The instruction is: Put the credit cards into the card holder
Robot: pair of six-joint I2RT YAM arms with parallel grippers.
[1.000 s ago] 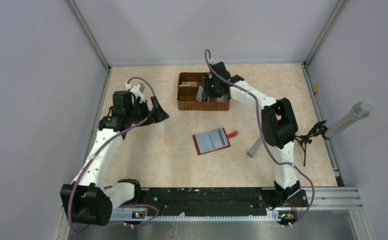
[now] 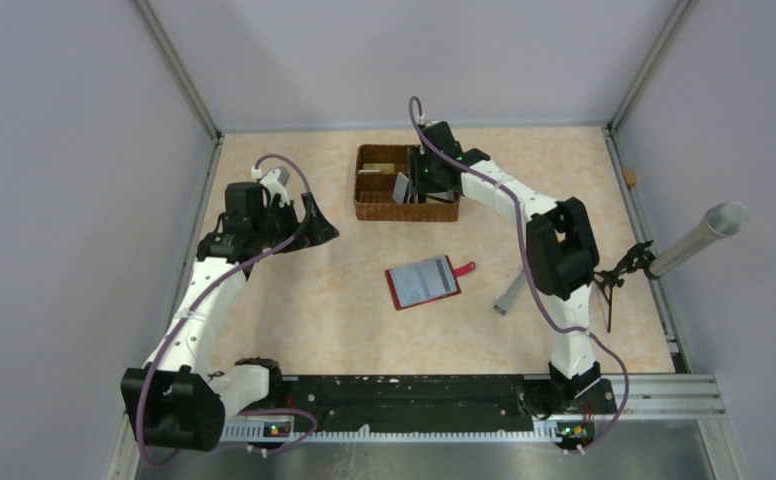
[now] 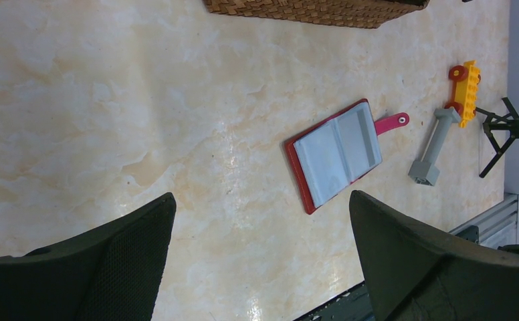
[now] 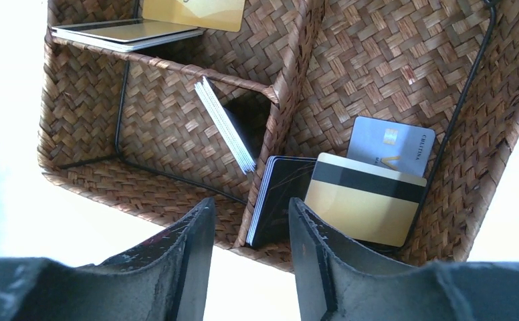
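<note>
A red card holder [image 2: 423, 282] with pale panels and a red tab lies open on the table, also in the left wrist view [image 3: 330, 155]. The woven basket [image 2: 379, 212] holds cards. In the right wrist view, black cards [image 4: 283, 190] lean against its divider, beside a gold card [image 4: 364, 207] and a blue card [image 4: 394, 144]. Past the divider, a stack of thin cards [image 4: 225, 127] stands on edge. My right gripper hangs over the basket's front edge, open, its fingertips on either side of the divider in view. My left gripper [image 2: 321, 219] is open and empty above the table's left.
More cards [image 4: 126, 35] rest across another basket partition, near a gold card [image 4: 206, 12]. To the card holder's right lie a grey block piece [image 3: 434, 147] and a yellow toy [image 3: 467, 92] with red wheels. The table's front left is clear.
My right gripper has shifted slightly within the basket area. The left arm, basket and card holder stay where they were.
</note>
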